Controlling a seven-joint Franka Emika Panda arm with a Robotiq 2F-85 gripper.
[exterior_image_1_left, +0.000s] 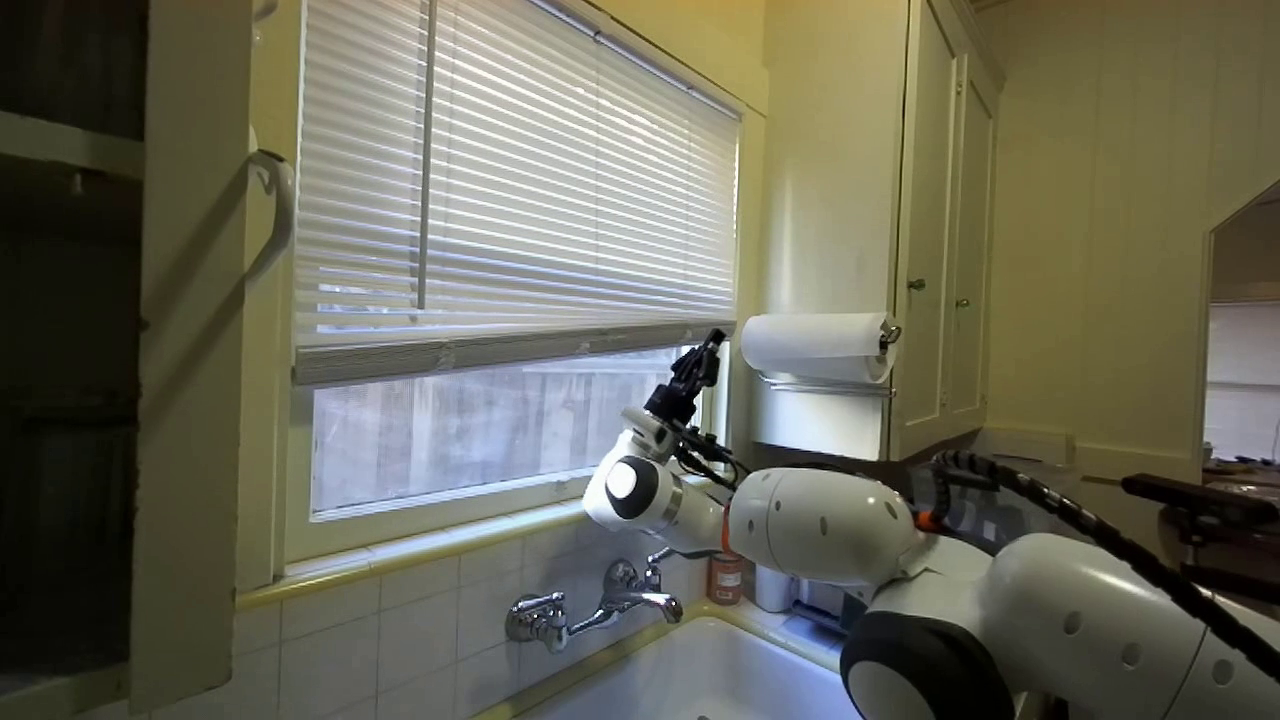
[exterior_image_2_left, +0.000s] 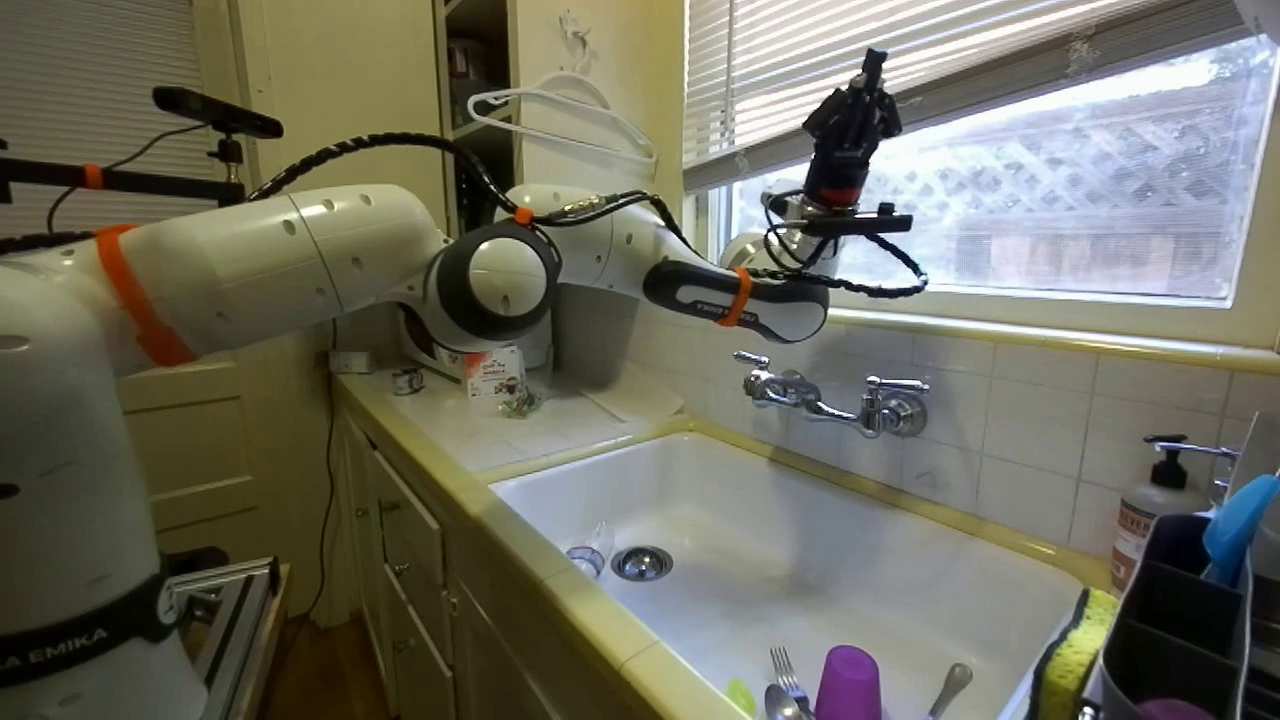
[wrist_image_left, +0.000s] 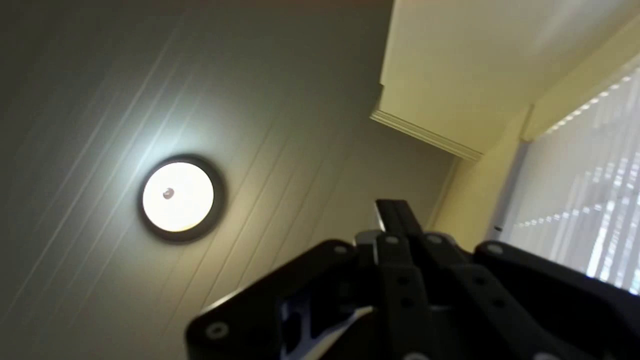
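Observation:
My gripper points upward in front of the window, its tip near the right end of the blind's bottom rail in exterior view 1. The white slatted blind hangs partway down, and its bottom edge slants. From the other side, in exterior view 2, the gripper overlaps the rail in the picture; whether they touch cannot be told. In the wrist view the fingers are together with nothing visible between them. Part of the blind shows at the right there.
Below the arm are the faucet and the white sink, which holds a purple cup and cutlery. A paper towel roll hangs just right of the gripper on the side of the cabinet. An open cabinet door stands at the left.

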